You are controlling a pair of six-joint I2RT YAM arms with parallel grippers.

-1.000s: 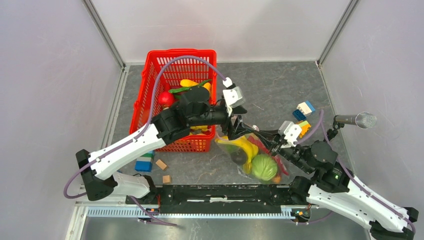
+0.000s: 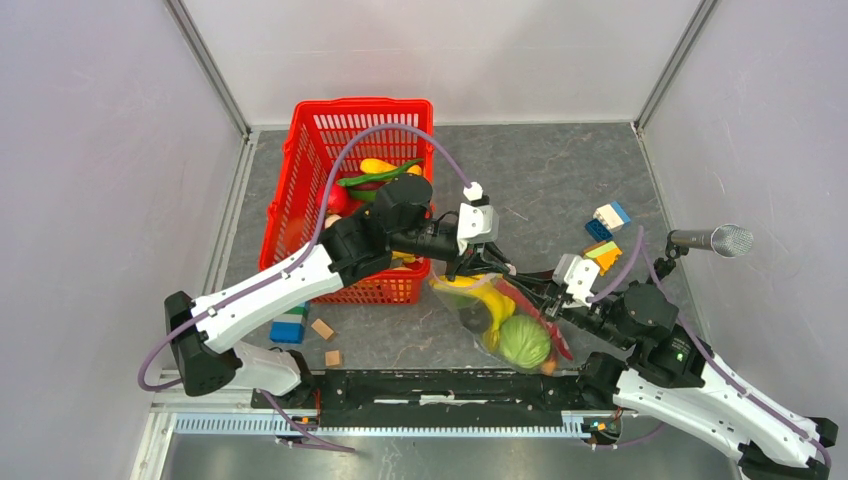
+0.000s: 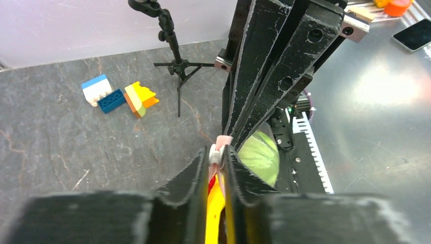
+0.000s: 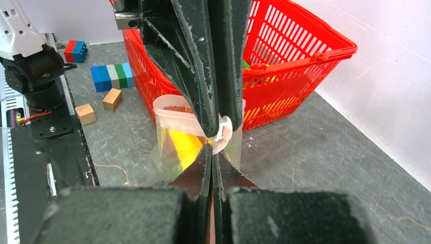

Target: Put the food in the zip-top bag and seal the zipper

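Observation:
The clear zip top bag [image 4: 165, 147] has a pinkish rim and holds a green cabbage [image 2: 524, 341], yellow bananas [image 2: 498, 315] and something red. A small white zipper slider [image 3: 215, 155] sits at the rim's end. My left gripper has its fingertips on both sides of this slider, touching it. Beside it, my right gripper is shut on the bag's rim, with a pinkish strip showing between and below its fingers. Both grippers meet close together above the bag in the top view. How far the zipper is sealed cannot be seen.
A red basket [image 2: 283, 215] with more food stands at the back left. Toy blocks [image 2: 606, 222] and a microphone on a stand [image 2: 732, 240] are at the right. Wooden cubes [image 2: 333, 358] lie at the front left. Floor behind the grippers is bare.
My left gripper has shifted right, closer to the right gripper, and its fingers have come in at the slider. The right gripper moved slightly, with the bag shifting a little.

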